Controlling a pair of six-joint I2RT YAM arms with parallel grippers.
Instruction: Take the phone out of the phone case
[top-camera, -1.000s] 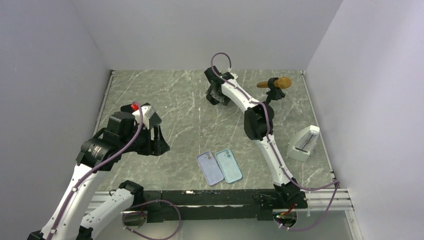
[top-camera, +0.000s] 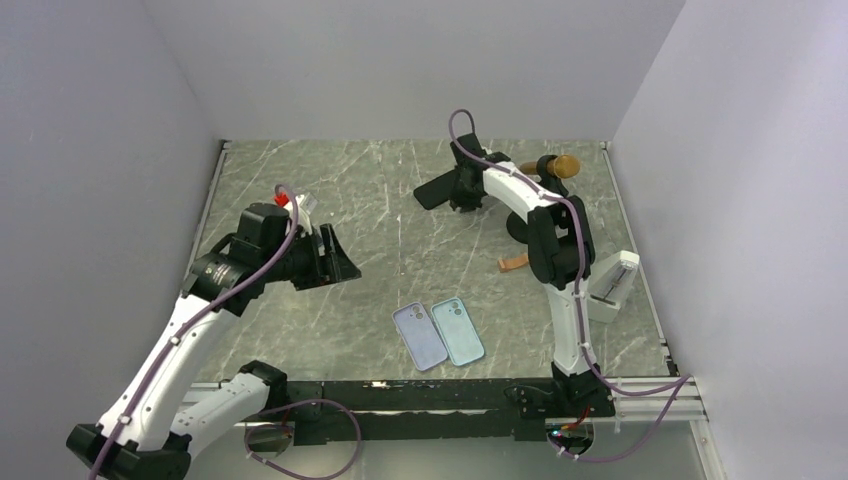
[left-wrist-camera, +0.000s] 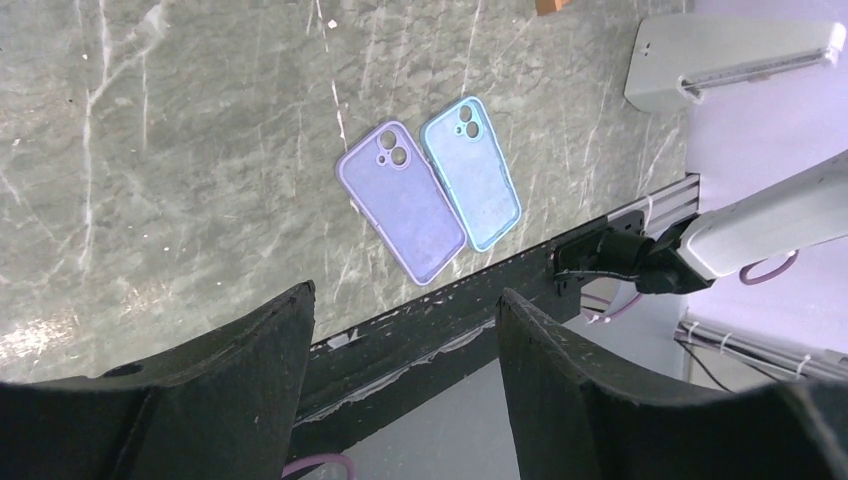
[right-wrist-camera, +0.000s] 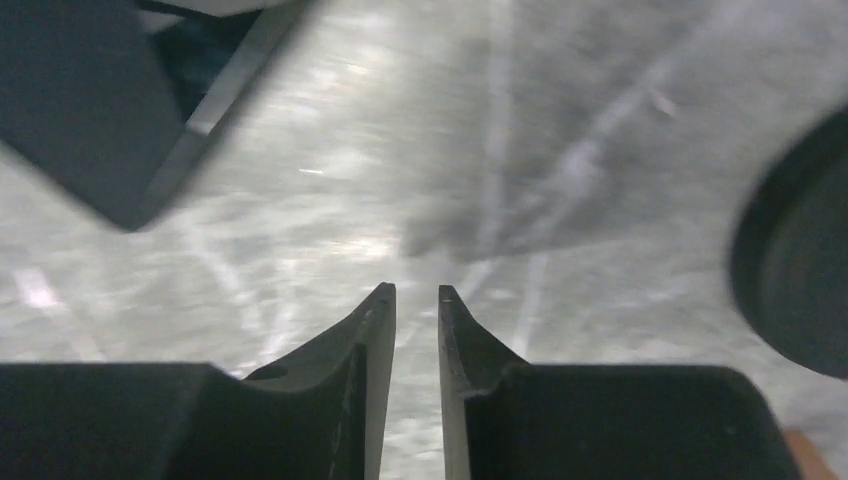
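Observation:
A black, phone-sized rectangle (top-camera: 433, 191) lies flat at the back of the table. I cannot tell whether it is a phone, a case or both together. Just right of it is my right gripper (top-camera: 468, 192); in the right wrist view, its fingers (right-wrist-camera: 380, 330) are a narrow gap apart, with only tabletop showing between them. A blurred dark slab (right-wrist-camera: 80, 110) fills that view's upper left corner, clear of the fingertips. At the front lie an empty lilac phone case (left-wrist-camera: 405, 205) and an empty light blue phone case (left-wrist-camera: 475, 180). Over the left side, my left gripper is open and empty.
At the back right a wooden-handled item (top-camera: 564, 167) rests on a black stand, whose round base (top-camera: 517, 228) is close to my right arm. A small wooden piece (top-camera: 513, 263) and a white device (top-camera: 611, 284) are further forward. Mid-table is clear.
My right gripper has shifted right, off the black rectangle, which now shows beside it. The left gripper has moved slightly right and up in the top view. Both coloured cases have stayed put.

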